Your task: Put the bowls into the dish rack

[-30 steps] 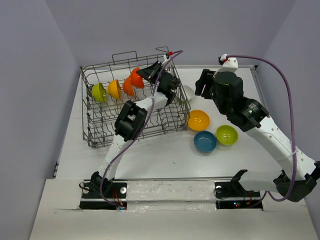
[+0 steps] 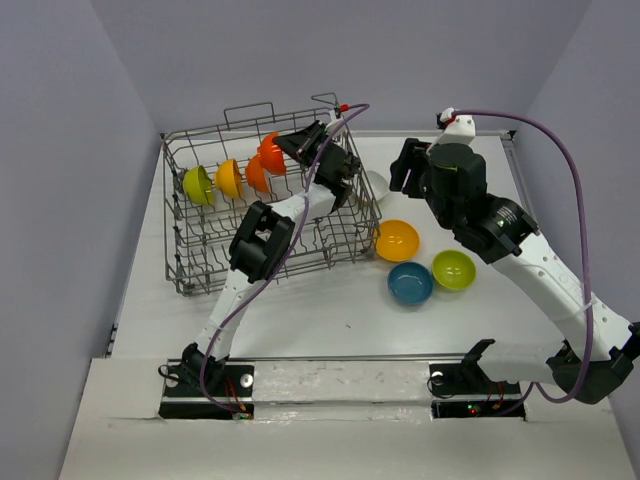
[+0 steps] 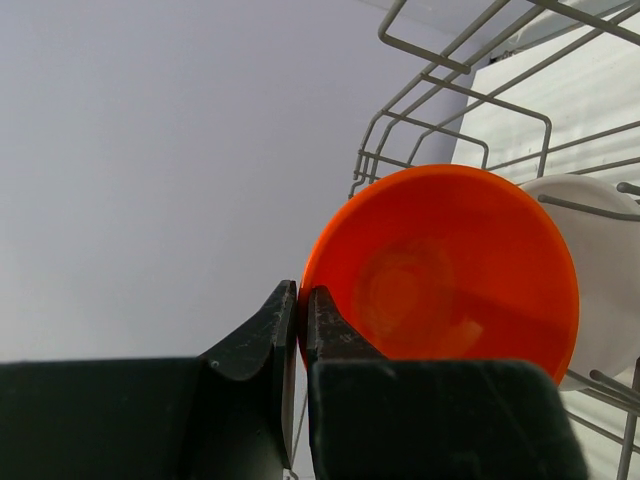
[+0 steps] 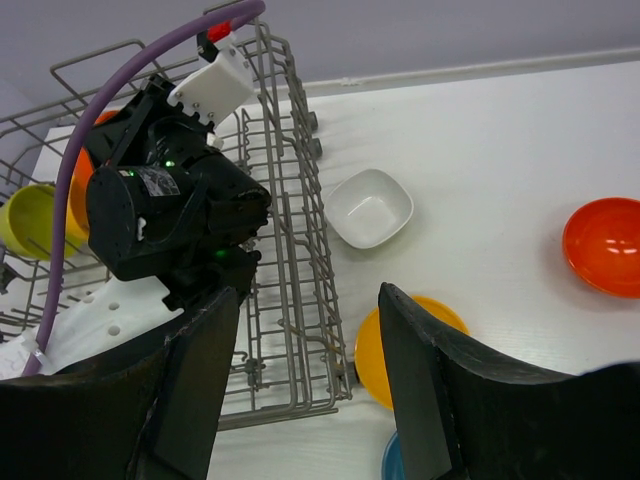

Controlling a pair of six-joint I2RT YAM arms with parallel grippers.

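Note:
An orange-red bowl (image 3: 430,270) stands on edge in the dish rack (image 2: 200,280); my left gripper is at its rim, one finger each side, though whether they press on it is unclear. From above, that bowl (image 2: 270,155) follows a row of green (image 2: 198,186), yellow (image 2: 229,178) and orange (image 2: 255,176) bowls. My right gripper hangs open and empty right of the rack. On the counter lie a white bowl (image 4: 368,208), yellow bowl (image 2: 398,240), blue bowl (image 2: 410,283), green bowl (image 2: 453,270) and red bowl (image 4: 600,245).
The rack's wires rise around the left gripper. The counter (image 2: 300,330) in front of the rack is clear. Grey walls (image 2: 300,60) bound the back and sides.
My left gripper and the bowl at its fingers have shifted very slightly in the top view. The right arm has stayed still.

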